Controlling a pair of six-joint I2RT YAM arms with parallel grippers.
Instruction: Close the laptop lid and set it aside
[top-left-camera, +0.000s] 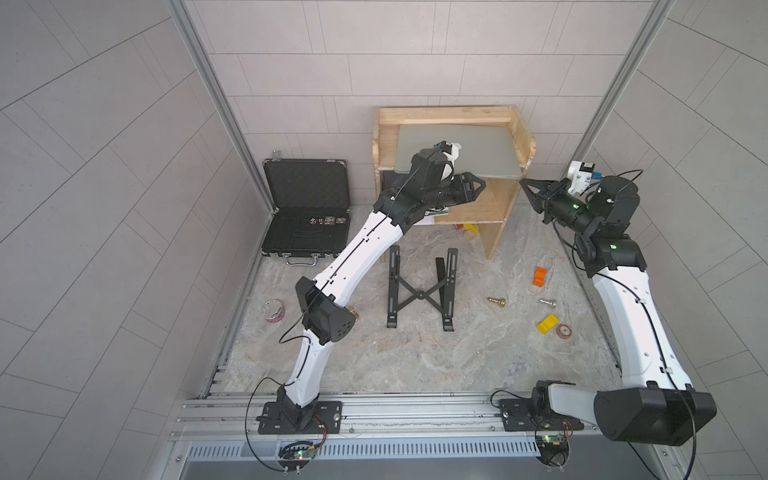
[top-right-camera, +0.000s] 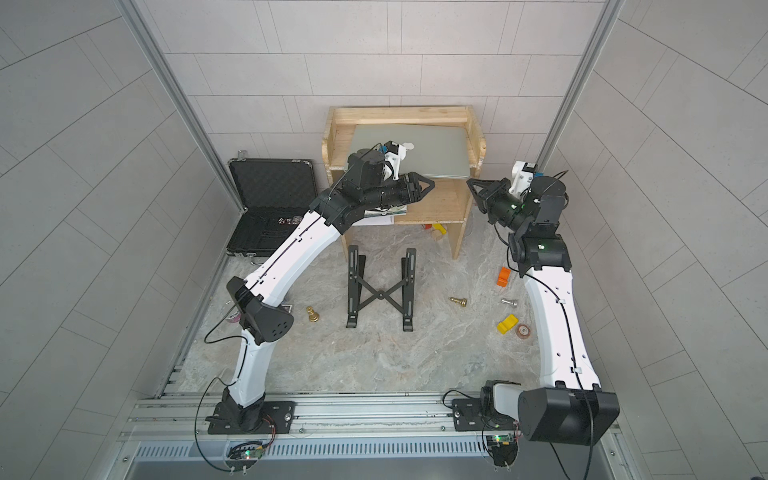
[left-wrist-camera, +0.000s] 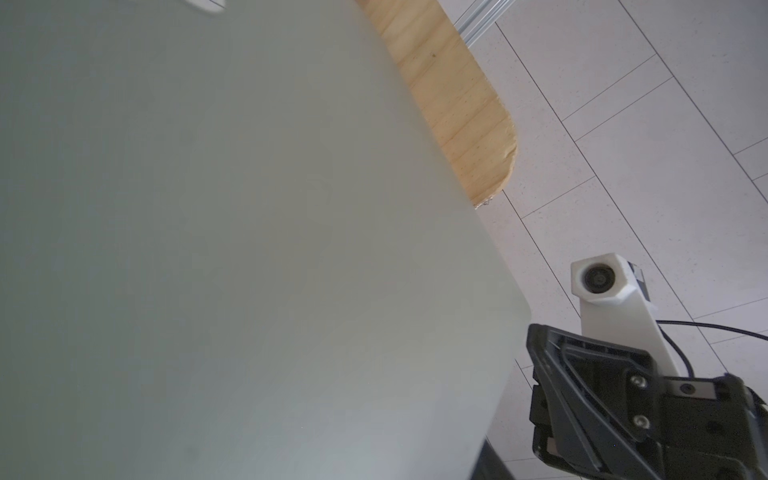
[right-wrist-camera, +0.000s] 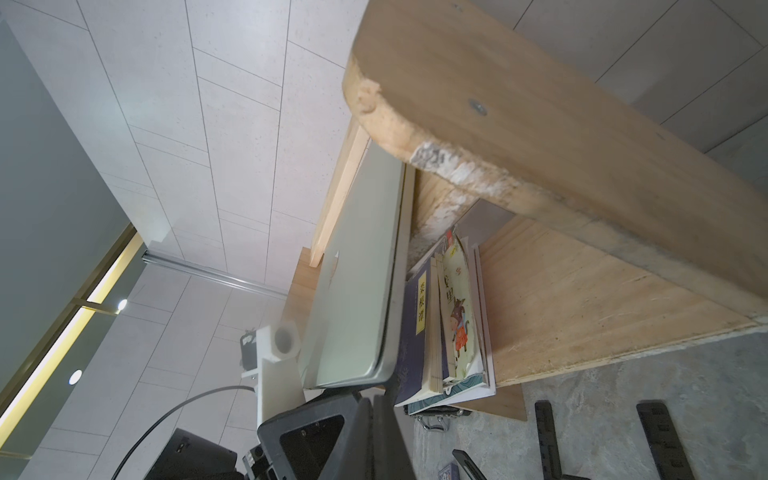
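The grey laptop (top-left-camera: 480, 144) lies closed and flat on top of the wooden shelf (top-right-camera: 448, 209), its front right corner near the shelf's edge. My left gripper (top-left-camera: 464, 188) is at the laptop's front edge, looking shut; what is between its fingers is hidden in the top views, and in the left wrist view the grey lid fills most of the frame. My right gripper (top-left-camera: 534, 192) is apart from the laptop, right of the shelf's front corner, shut with nothing visible between its fingers.
Books (right-wrist-camera: 448, 312) lie under the laptop's level in the shelf. An open black case (top-left-camera: 304, 232) is at left, a folding stand (top-left-camera: 421, 294) in front, and several small parts on the floor at right.
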